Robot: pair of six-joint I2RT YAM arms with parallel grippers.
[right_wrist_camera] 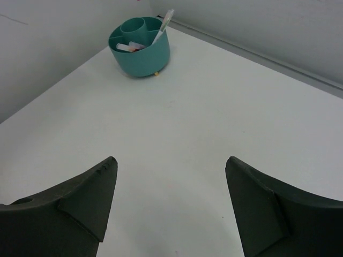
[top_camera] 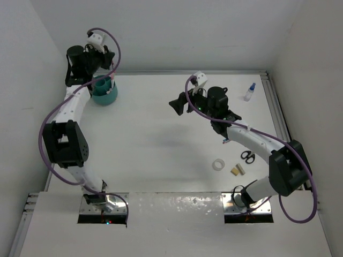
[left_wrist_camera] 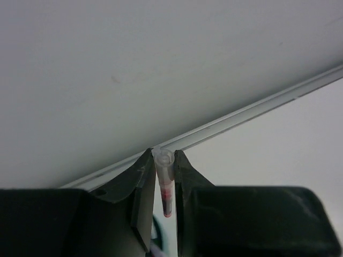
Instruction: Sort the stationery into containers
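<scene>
My left gripper is shut on an upright white marker with a red end (left_wrist_camera: 165, 182), high over the teal multi-compartment container (top_camera: 105, 97) at the far left. That container (right_wrist_camera: 140, 63) holds several pens in the right wrist view. My right gripper (top_camera: 181, 101) hangs open over the table's middle, with only bare table between its fingers in its wrist view.
At the right lie a small bottle (top_camera: 249, 92), black scissors (top_camera: 247, 157), a tape roll (top_camera: 218, 160), a yellow block (top_camera: 235, 171) and a grey piece (top_camera: 240, 169). The middle-left table (top_camera: 139, 144) is clear.
</scene>
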